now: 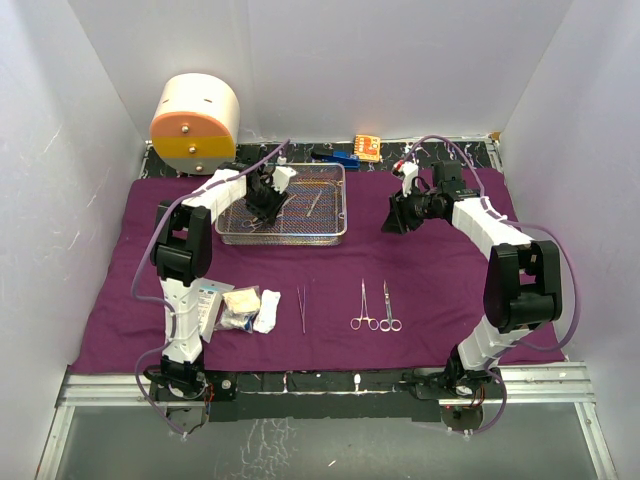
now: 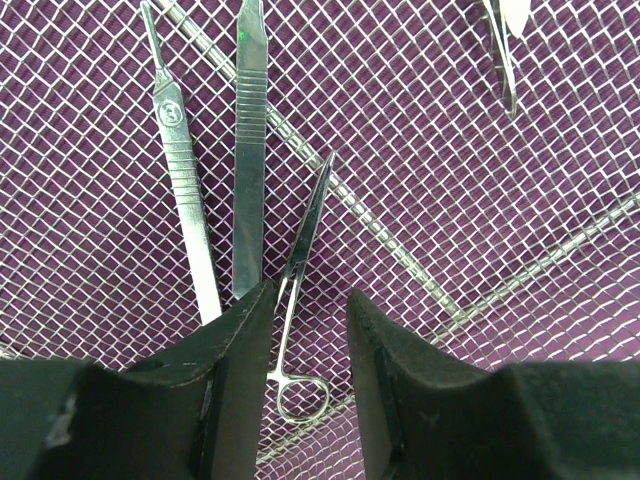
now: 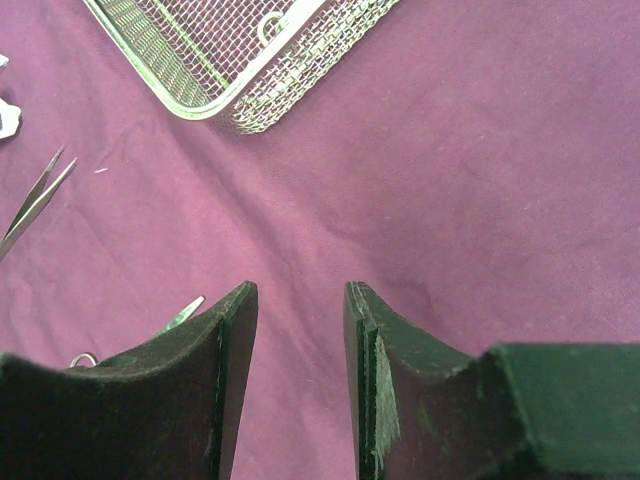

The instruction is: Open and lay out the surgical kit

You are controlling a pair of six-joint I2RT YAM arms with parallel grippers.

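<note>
My left gripper (image 1: pixel 262 222) is over the left part of the wire mesh basket (image 1: pixel 330 240). In the left wrist view its fingers stand apart above a slim ring-handled instrument (image 2: pixel 310 218) on the mesh, with nothing held between them. Two flat metal handles (image 2: pixel 250 150) lie beside that instrument, to its left. Above the bare cloth right of the basket, my right gripper (image 1: pixel 398 222) is open and empty. Laid out on the front cloth are tweezers (image 1: pixel 302 310), a clamp (image 1: pixel 364 308) and scissors (image 1: pixel 389 310).
Packets (image 1: pixel 240 302) and a white bundle (image 1: pixel 267 312) lie front left on the purple cloth (image 1: pixel 440 310). A rounded drawer box (image 1: pixel 195 120) stands behind the basket's left end, with an orange box (image 1: pixel 367 147) at the back. The cloth's right side has free room.
</note>
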